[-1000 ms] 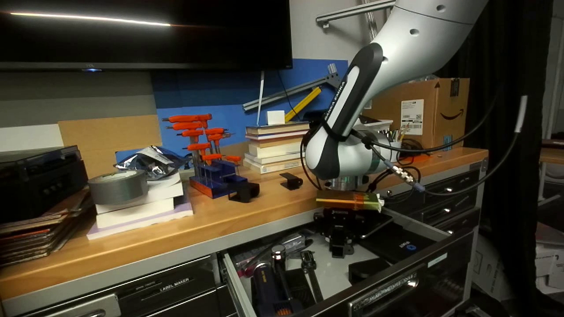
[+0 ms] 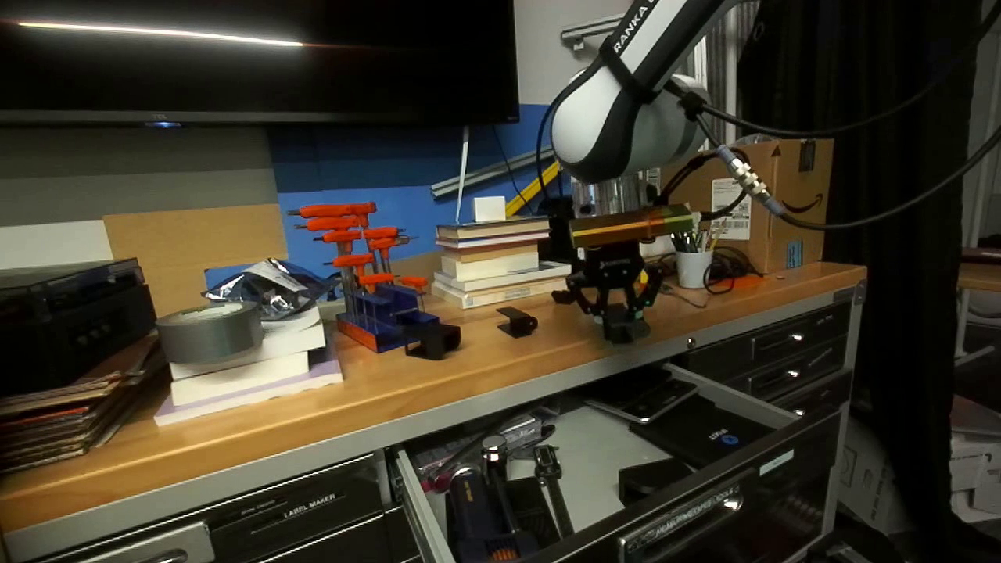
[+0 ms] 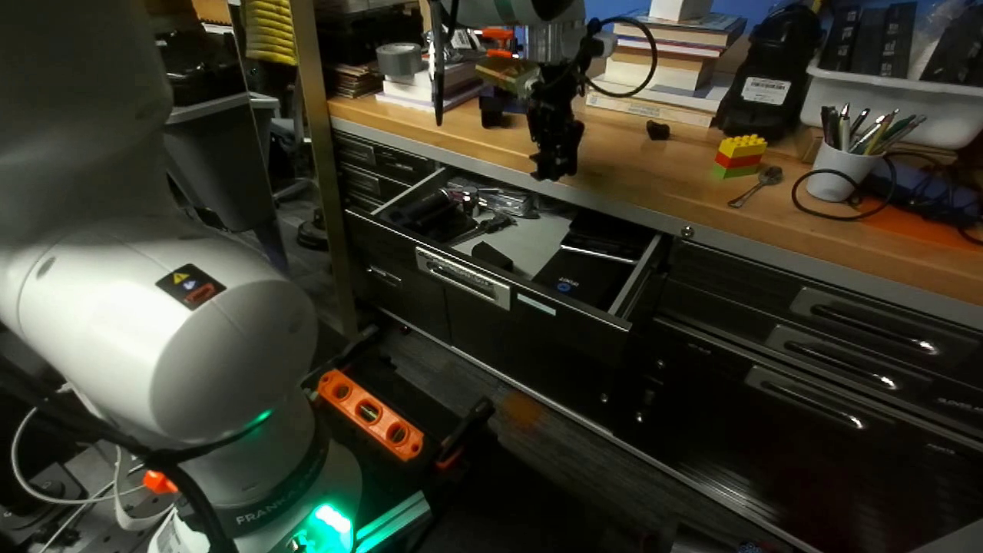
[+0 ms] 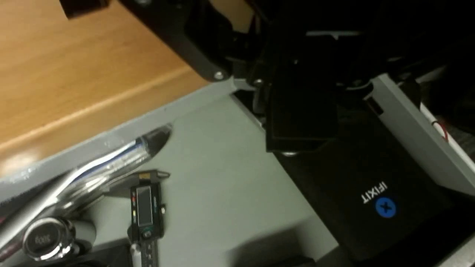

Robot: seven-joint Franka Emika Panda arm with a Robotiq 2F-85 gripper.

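Note:
My gripper hangs above the worktop's front edge, behind the open drawer. Its fingers appear shut on a small black object, a flat-edged dark block low in the fingers in the wrist view. Black against black hides most of its shape. Exterior view 2 shows the gripper over the back of the drawer. A black IFIXIT case fills the drawer's right side. On its left lie a digital caliper and a metal weight.
Two black parts sit on the worktop left of the gripper, near the red-handled hex keys. Books stand behind. To the right are toy bricks, a spoon and a pen cup.
The arm has risen and moved back: the gripper was low inside the drawer and is now above the worktop's edge. The drawer and its visible contents look unmoved.

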